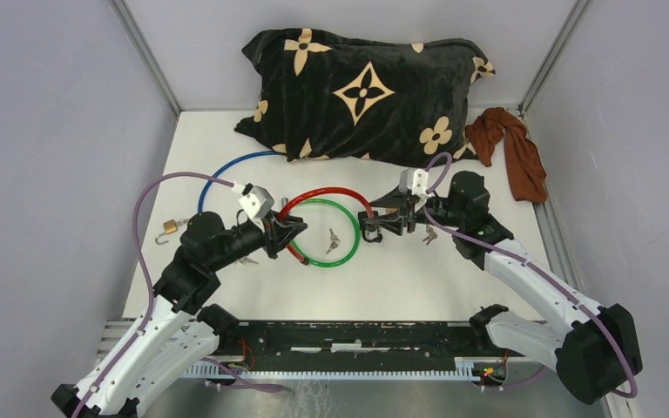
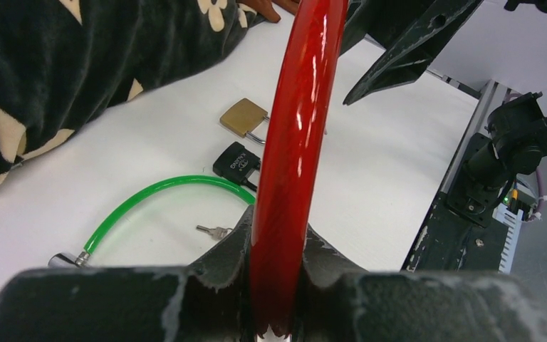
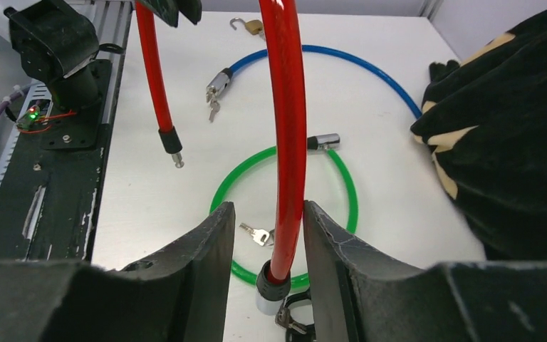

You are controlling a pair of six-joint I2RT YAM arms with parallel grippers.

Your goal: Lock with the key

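Observation:
A red cable lock [image 1: 331, 191] arches between the grippers. My left gripper is shut on its tube, whose bare end with a metal pin [image 3: 174, 153] hangs below it in the right wrist view. My right gripper is open around the other section of tube, just above the black-and-silver lock body [image 3: 271, 292]. Keys lie loose inside the green cable ring [image 3: 256, 231] and at the right [image 1: 429, 235]. A black padlock [image 2: 236, 165] and a brass padlock [image 2: 243, 117] lie beside the green ring.
A blue cable lock [image 1: 235, 161] with keys lies at left, near another brass padlock [image 1: 171, 227]. A dark pillow [image 1: 362, 96] and brown cloth [image 1: 523, 161] fill the back. The white table's front middle [image 1: 366, 296] is clear.

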